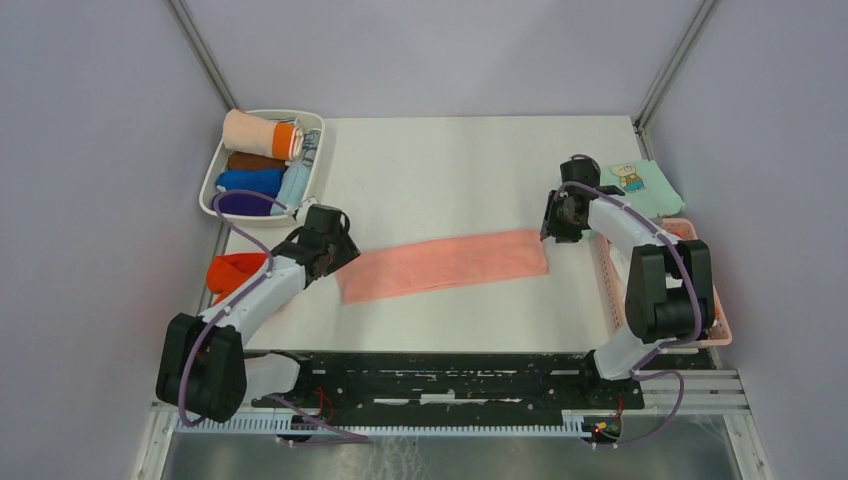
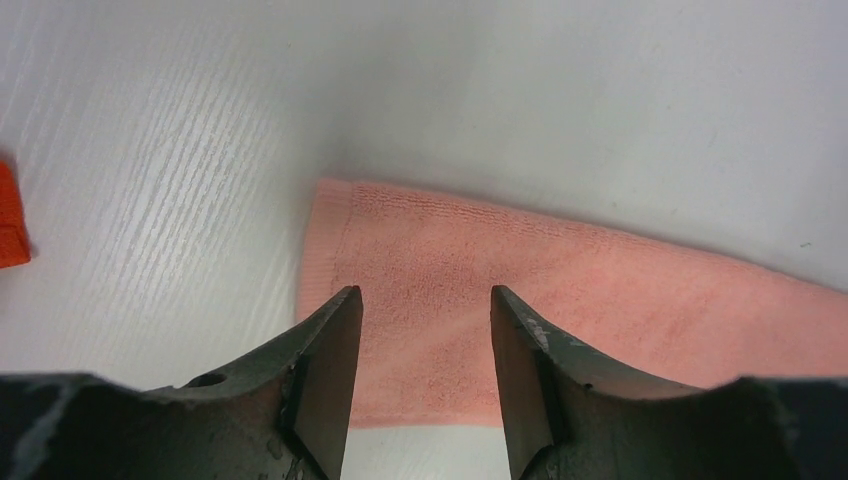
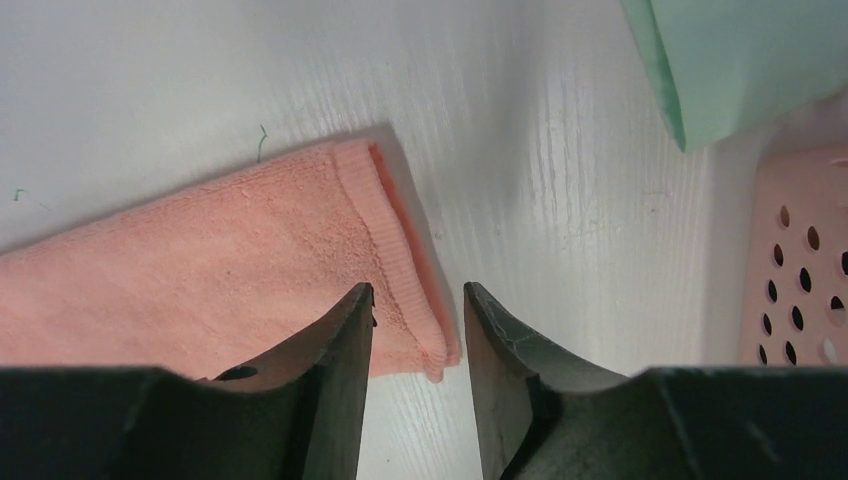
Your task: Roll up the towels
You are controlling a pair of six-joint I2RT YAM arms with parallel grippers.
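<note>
A pink towel (image 1: 450, 264), folded into a long flat strip, lies slightly slanted across the middle of the table. Over its left end my left gripper stands part open, and the towel surface shows between and beyond its fingers without being pinched. At the other end, my right gripper is open above the towel's short edge, nothing held. That right edge shows two layers (image 3: 395, 250) slightly offset from each other. In the left wrist view the far left corner of the towel lies flat.
Rolled towels fill a white basket (image 1: 213, 170) at the back left. An orange-red cloth (image 1: 228, 273) lies at the left edge. On the right are a pink basket (image 1: 608, 295) and a mint-green towel (image 1: 645, 190). The table behind and before the strip is clear.
</note>
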